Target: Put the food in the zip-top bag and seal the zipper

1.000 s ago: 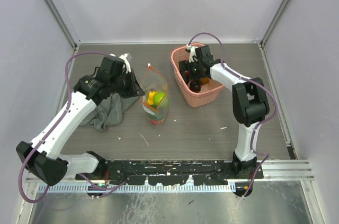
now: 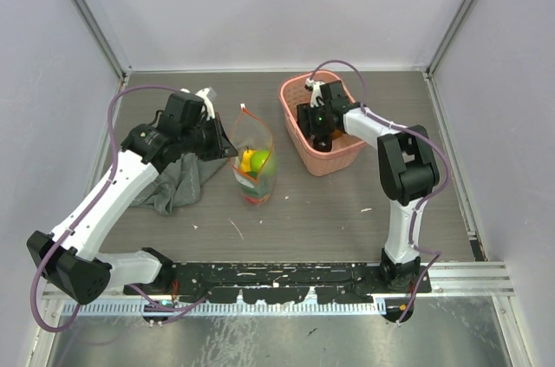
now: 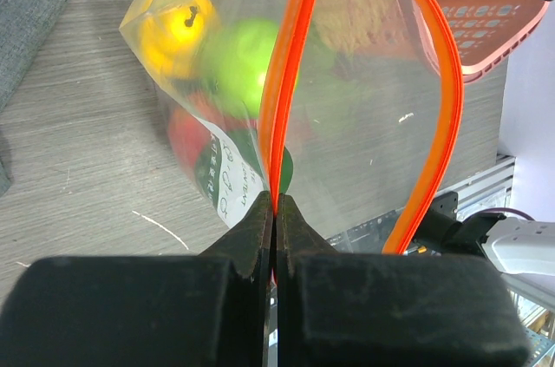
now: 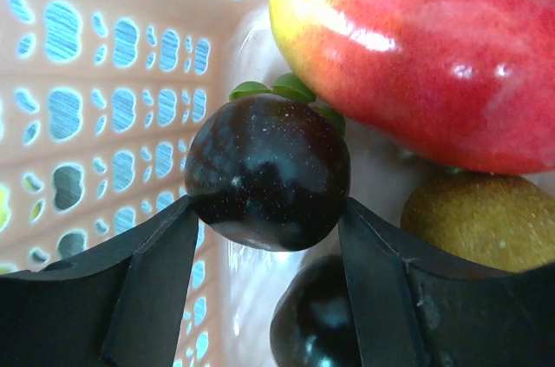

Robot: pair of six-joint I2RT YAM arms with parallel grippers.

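Note:
My left gripper is shut on the orange-edged rim of the clear zip top bag [image 2: 264, 183], which stands with its mouth spread. Inside the bag lie a yellow fruit [image 3: 173, 30], a green one [image 3: 243, 68] and a red one [image 3: 186, 133]. My right gripper reaches into the pink basket [image 2: 334, 161]. Its fingertips stand on either side of a round, dark purple fruit with a green cap [image 4: 270, 167]; whether they grip it cannot be told.
Close by in the basket are a red and yellow mango [image 4: 434, 46], a brown fruit [image 4: 486, 219] and another dark fruit [image 4: 319, 319]. The basket's slotted wall [image 4: 95, 124] runs close to my right fingers. A grey cloth [image 2: 178, 185] lies left of the bag. The front table area is clear.
The right gripper has shifted slightly within the basket, and its forearm has swayed a little. The left arm and the bag have stayed still.

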